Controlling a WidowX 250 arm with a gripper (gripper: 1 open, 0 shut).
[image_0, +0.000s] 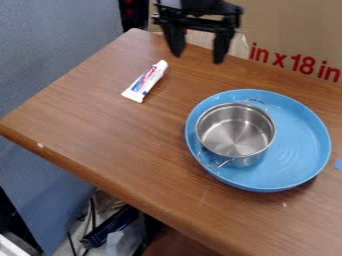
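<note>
My black gripper (198, 38) hangs blurred at the top centre, its two fingers apart with nothing visible between them. Below and left of it a white toothpaste tube (144, 82) lies on the wooden table (94, 130). On the right side of the table sits a blue plate (297, 145), and a steel pot (237, 130) with wire handles stands on it.
A cardboard box (305, 40) with red lettering is behind the table's back edge. The left and front parts of the table are clear. Beyond the left edge are a blue-grey padded surface and some clutter below.
</note>
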